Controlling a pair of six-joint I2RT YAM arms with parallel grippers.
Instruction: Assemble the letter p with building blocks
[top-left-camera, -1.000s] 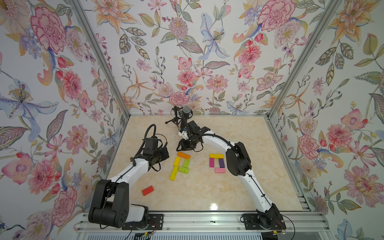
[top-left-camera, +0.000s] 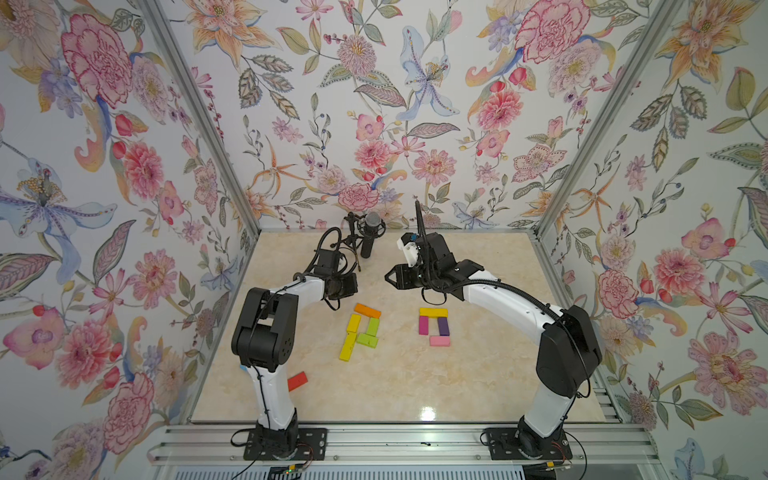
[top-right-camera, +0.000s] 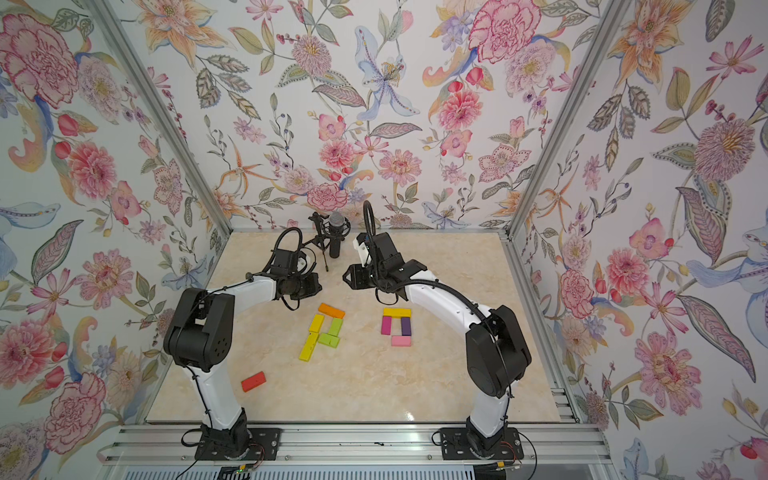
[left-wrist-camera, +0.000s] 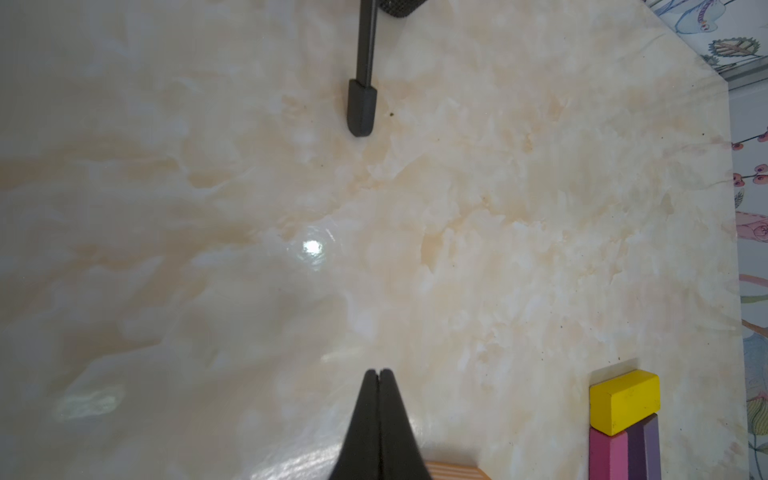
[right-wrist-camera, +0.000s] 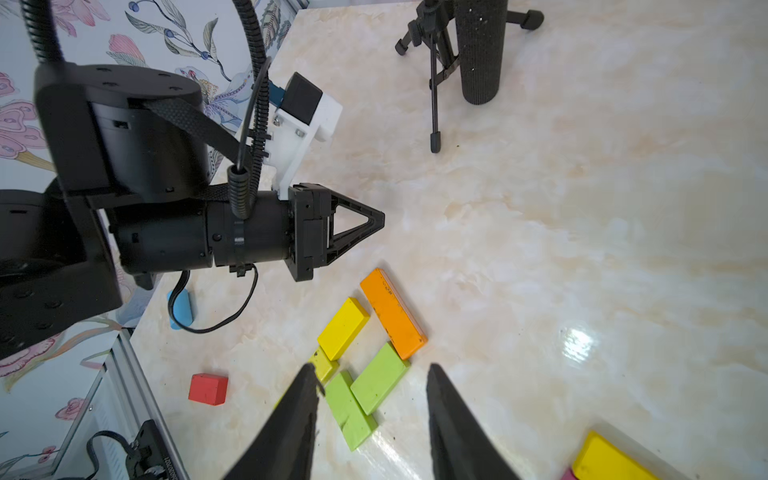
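Note:
Two yellow blocks (top-left-camera: 347, 345) form a slanted stem. An orange block (top-left-camera: 367, 310) lies across its top, with a green block (right-wrist-camera: 379, 377) on the right side and another green block (right-wrist-camera: 350, 410) below, closing a loop; together they resemble a slightly tilted p. Behind this shape and above the table hangs my left gripper, its fingers together with nothing visible between them. My right gripper (top-left-camera: 391, 278) is off to the right behind the shape. In the right wrist view its fingers (right-wrist-camera: 296, 428) stand apart, empty.
To the right, a yellow block (top-left-camera: 433, 313), a magenta block (top-left-camera: 423, 325), a dark purple block (top-left-camera: 443, 326) and a pink block (top-left-camera: 439, 341) enclose a small gap. A red block (top-right-camera: 253, 381) lies front left. A microphone on a tripod (right-wrist-camera: 481, 48) stands at the back.
My right arm has swung right and back, away from the orange block. My left arm has reached farther back and right. The blocks of the p shape look unmoved.

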